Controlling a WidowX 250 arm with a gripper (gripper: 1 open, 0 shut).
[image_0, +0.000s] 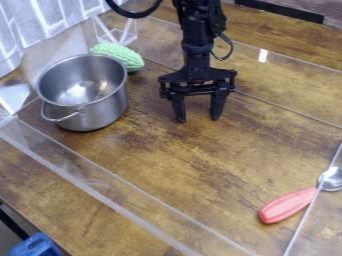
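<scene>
My black gripper (198, 105) hangs over the upper middle of the wooden table, its two fingers pointing down and spread apart, with nothing visible between them. To its left stands a steel pot (83, 84) with a wire handle. Behind the pot lies a pale green vegetable toy (118, 57). At the lower right rests a spoon or ladle with a red handle (289, 203) and a metal head (330, 180).
A blue object (38, 246) sits at the bottom left corner. A white and grey surface (27, 30) borders the upper left. The middle and front of the table (160, 190) are otherwise clear.
</scene>
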